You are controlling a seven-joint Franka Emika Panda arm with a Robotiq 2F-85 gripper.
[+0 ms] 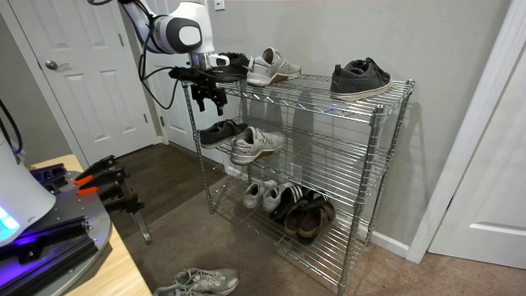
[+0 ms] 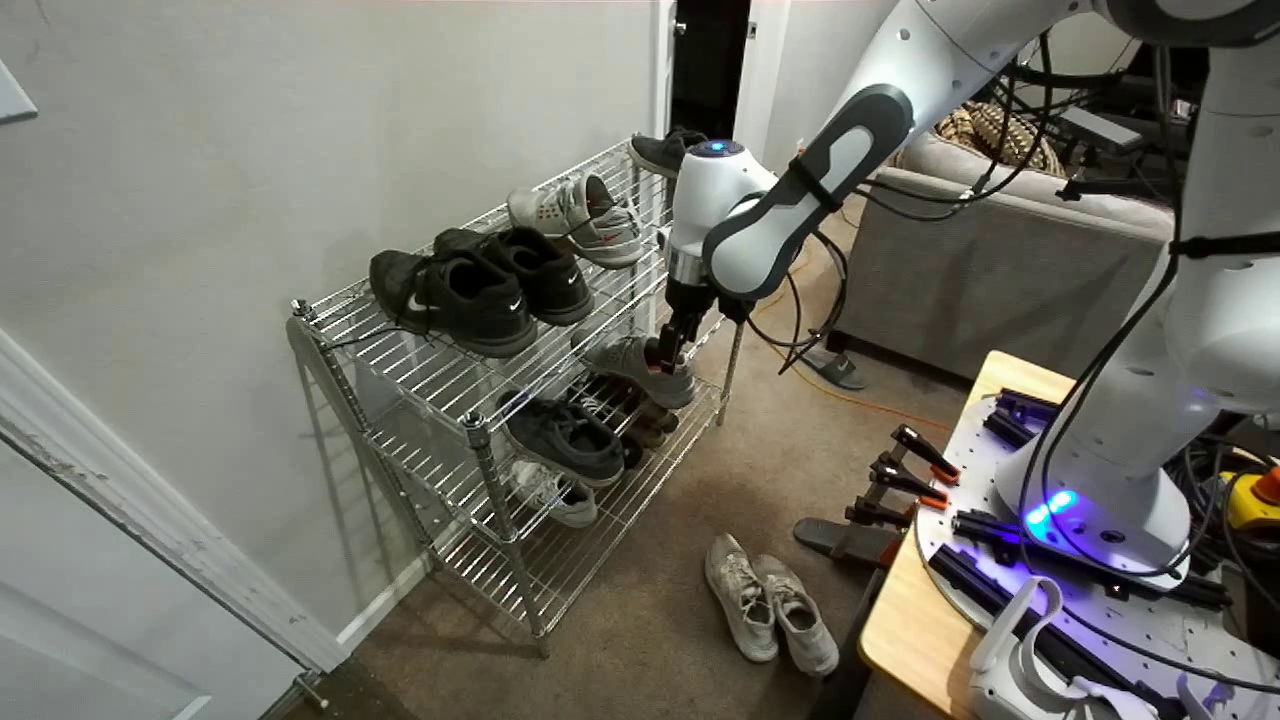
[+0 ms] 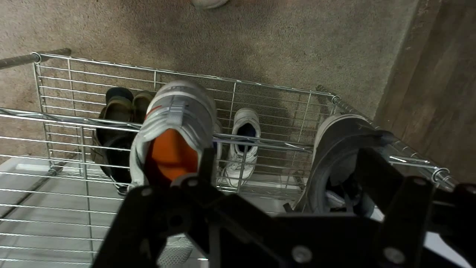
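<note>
My gripper (image 1: 211,104) hangs open, pointing down, at the left front of the wire rack, just below top-shelf height. In exterior view 1 it is above a black shoe (image 1: 222,133) and a grey-white shoe (image 1: 256,144) on the middle shelf, touching neither. The wrist view has the pale shoe (image 3: 176,111) with its orange insole by the left finger and the dark shoe (image 3: 332,156) by the right one. Between the fingers of the gripper there is only bare wire shelf, with a white shoe (image 3: 243,147) visible on the shelf below.
The top shelf carries a pale shoe (image 1: 273,68), black shoes (image 2: 450,300) and a dark grey shoe (image 1: 361,79). Sandals (image 1: 310,217) and white shoes lie on the bottom shelf. A pale pair (image 2: 771,606) rests on the carpet. The middle shelf's right part is empty.
</note>
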